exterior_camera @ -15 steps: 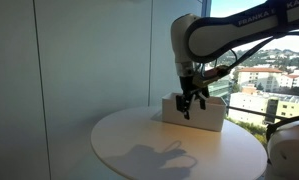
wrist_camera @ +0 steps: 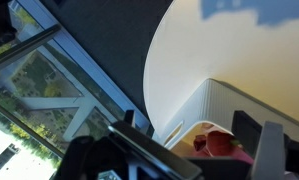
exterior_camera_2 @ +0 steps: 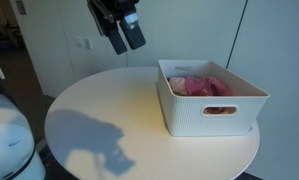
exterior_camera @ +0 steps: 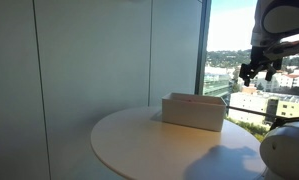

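A white bin (exterior_camera: 194,112) stands near the back of the round white table (exterior_camera: 154,147). In exterior view 2, reddish-pink items (exterior_camera_2: 204,87) lie inside the bin (exterior_camera_2: 216,122); they look soft, like cloth. The wrist view shows part of the bin's rim (wrist_camera: 202,103) and something red (wrist_camera: 219,143) within, partly covered by the gripper. High over the table, beside the bin and clear of it, hangs my gripper (exterior_camera_2: 129,47). Its two dark fingers are spread apart, and nothing shows between them.
Bare tabletop (exterior_camera_2: 99,115) spreads in front of the bin and beside it, with the arm's shadow across it. A pale wall (exterior_camera: 94,65) closes off the back. A tall window (exterior_camera: 244,60) stands at the right in exterior view 1.
In exterior view 1 the gripper has travelled right and upward, from in front of the bin to the right of it. The bin has stayed where it was.
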